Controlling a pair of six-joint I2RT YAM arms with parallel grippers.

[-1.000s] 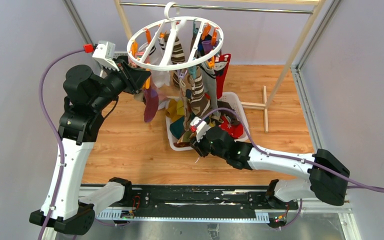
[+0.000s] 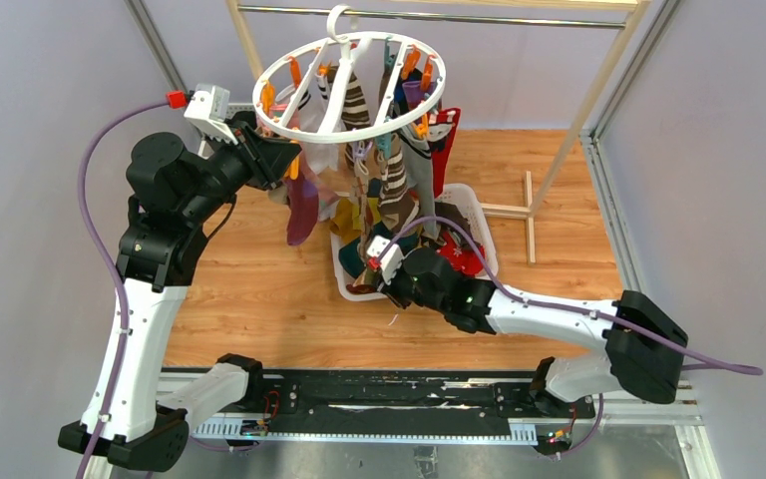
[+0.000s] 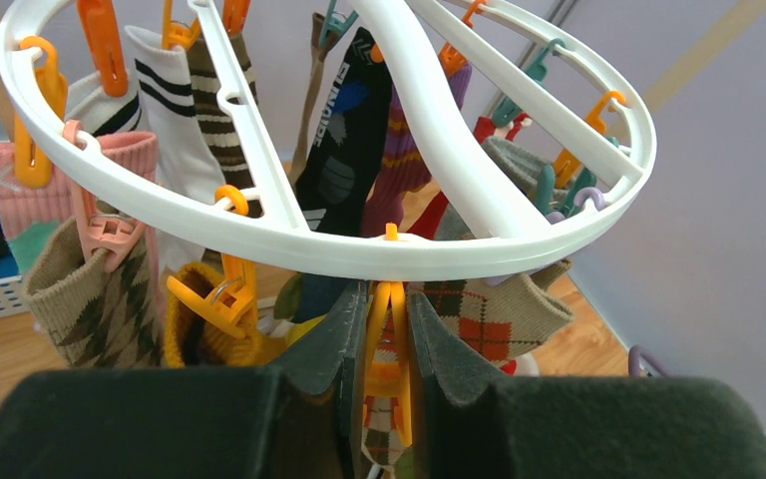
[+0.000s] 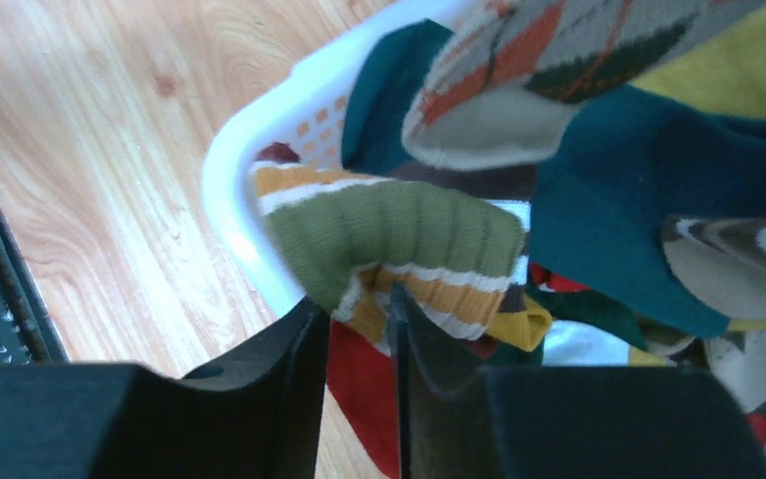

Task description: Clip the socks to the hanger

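Observation:
The white round hanger (image 2: 349,128) carries many socks on coloured clips. At its near rim, my left gripper is shut on an orange clip (image 3: 394,299), with an argyle sock (image 3: 469,319) hanging behind it. In the right wrist view, my right gripper is part open, down at the corner of the white basket (image 4: 234,200), around a green, orange and white striped sock (image 4: 389,230). Whether it grips that sock I cannot tell. Other socks fill the basket beside and beneath it.
A wooden rack with a metal bar (image 2: 509,22) stands behind. Bare wooden floor (image 2: 239,319) lies left of and in front of the basket. Walls enclose both sides.
My right gripper has shifted slightly left and the arm's elbow sits a little differently, still low at the basket. My left gripper stays on the clip at the hanger.

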